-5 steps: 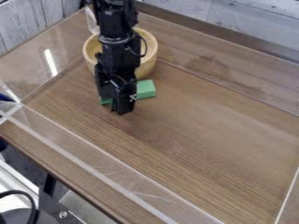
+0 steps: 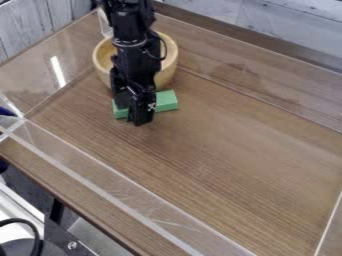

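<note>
The black robot gripper (image 2: 134, 108) hangs in the upper left of the camera view, low over a green block (image 2: 164, 100) lying on the wooden table. Its fingers are open and straddle or overlap the block's left part, which is mostly hidden behind them; whether they touch it I cannot tell.
A round beige bowl (image 2: 166, 66) stands just behind the gripper, partly hidden by the arm. The wide right and front parts of the wooden table (image 2: 227, 175) are clear. A dark cable lies at the bottom left corner.
The gripper has shifted only slightly over the block, with small changes in the arm's pose. The block and bowl show little or no movement.
</note>
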